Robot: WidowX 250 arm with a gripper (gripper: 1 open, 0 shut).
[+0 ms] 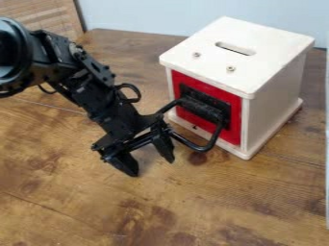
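A pale wooden box (276,91) with a slot and two small screws on top stands at the right of the camera view. Its front has a red panel (232,138) carrying a black ribbed fitting. My black gripper (146,158) hangs low over the table in front of the box, left of the red panel, with its two fingers pointing down and apart. Nothing shows between them. A black loop runs from the fitting toward the gripper; whether they touch is unclear.
The wooden table (180,211) is bare in the foreground. A wooden board (45,12) lies at the back left, and a pale wall is behind.
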